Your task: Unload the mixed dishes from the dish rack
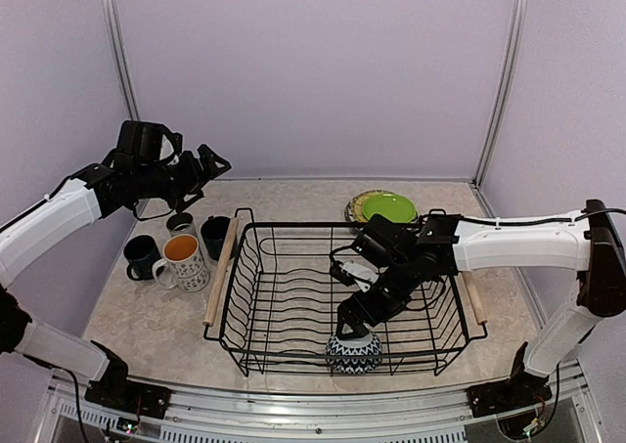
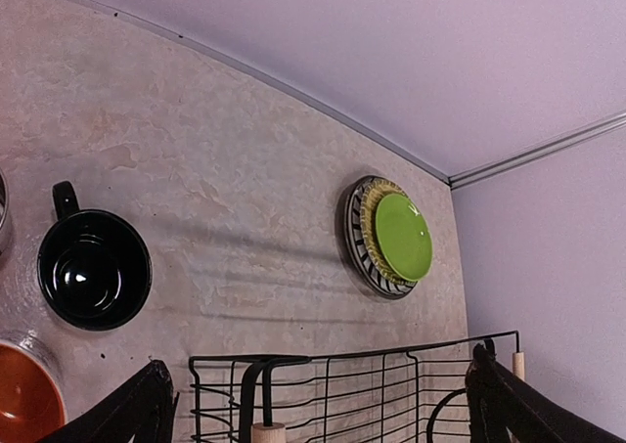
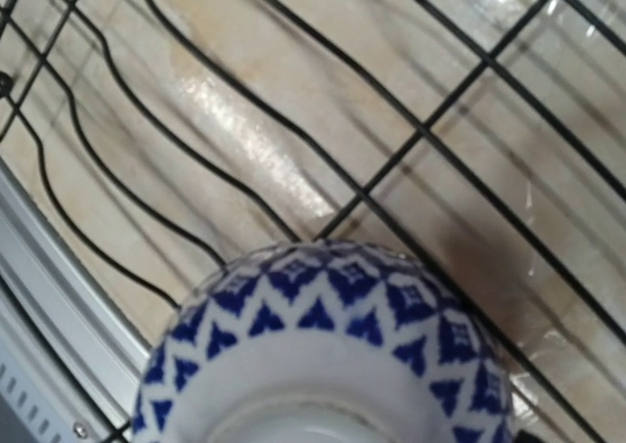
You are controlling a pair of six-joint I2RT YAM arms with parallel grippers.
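One bowl (image 1: 354, 366) with a dark blue and white pattern rests upside down near the front of the black wire dish rack (image 1: 241, 318). My right gripper (image 1: 354, 322) is down at its upturned base; the tips overlap the bowl in the top view. In the right wrist view the bowl (image 3: 323, 311) fills the bottom, but the fingers are almost wholly out of sight, so their grip cannot be judged. At the back left, above the mugs, my left gripper (image 1: 205, 180) hangs open and empty, its dark fingers (image 2: 142, 409) spread wide in the left wrist view.
Several cups crowd the left counter: a patterned mug (image 1: 192, 274) with orange inside, a dark mug (image 1: 142, 257), a black mug (image 2: 95, 270) and a metal-looking cup (image 1: 180, 224). A green plate (image 1: 389, 208) tops stacked plates behind the rack. The rack's left half is empty.
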